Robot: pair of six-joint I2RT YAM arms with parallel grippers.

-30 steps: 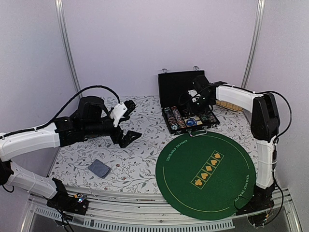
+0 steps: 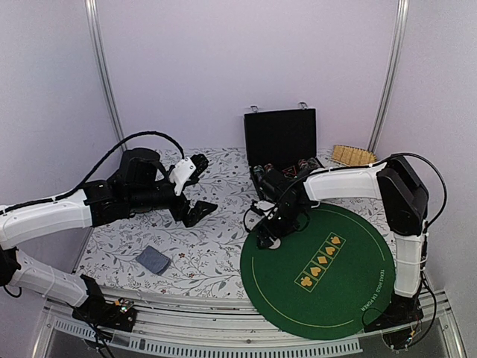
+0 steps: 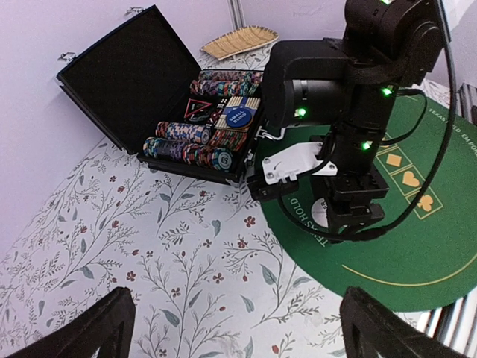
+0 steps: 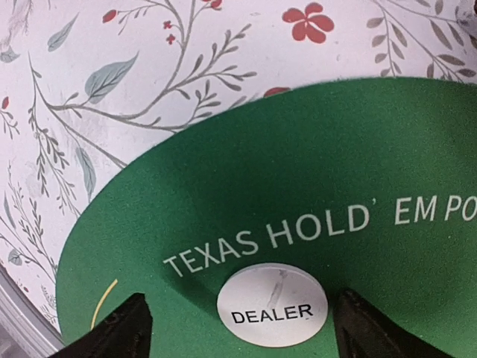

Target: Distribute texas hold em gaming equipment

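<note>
The white DEALER button (image 4: 272,304) lies face up on the green poker mat (image 2: 346,283), close to the TEXAS HOLD'EM lettering at its far left edge. My right gripper is over it, its fingers parted on either side; a clear gap shows on the left, while the right finger is close to the button's edge. The black case (image 3: 197,173) stands with its lid up behind the mat, holding chip rows (image 3: 186,153) and a blue SMALL BLIND button (image 3: 239,117). My left gripper (image 2: 200,214) hangs open and empty over the patterned cloth.
A grey-blue cloth square (image 2: 153,259) lies at the left on the table. Beyond the case, at the back right, rests a woven tray (image 2: 352,155). Between the left arm and the mat the tablecloth is clear.
The right arm has come from above the case forward and left to the mat's edge. The white button now shows on the mat beneath its opened fingers. My left arm has stayed still.
</note>
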